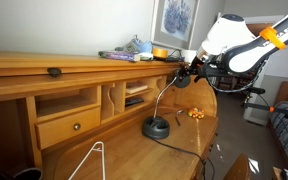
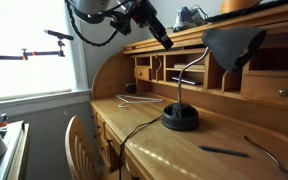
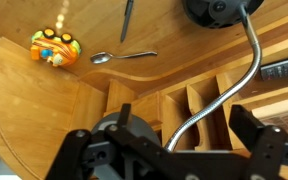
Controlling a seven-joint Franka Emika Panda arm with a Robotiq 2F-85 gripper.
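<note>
A desk lamp stands on the wooden desk, its round dark base point(image 1: 156, 127) upright and its bent metal neck point(image 2: 178, 82) rising to a grey shade point(image 2: 232, 46). Up at the height of the lamp's head, my gripper point(image 2: 165, 40) is apart from the shade in exterior view 2. From the wrist, the gripper is open, its dark fingers point(image 3: 246, 128) spread wide. The silvery neck point(image 3: 220, 100) crosses the view between them, with nothing visibly gripped. Part of the shade point(image 3: 134, 126) shows behind the left finger.
An orange toy point(image 3: 55, 48), a spoon point(image 3: 124, 56) and a dark pen point(image 3: 127, 20) lie on the desktop. A white hanger-like frame point(image 2: 139, 99) lies near one end. The lamp's cord point(image 2: 134, 132) trails over the front edge. Items stand on the upper shelf point(image 1: 74, 64).
</note>
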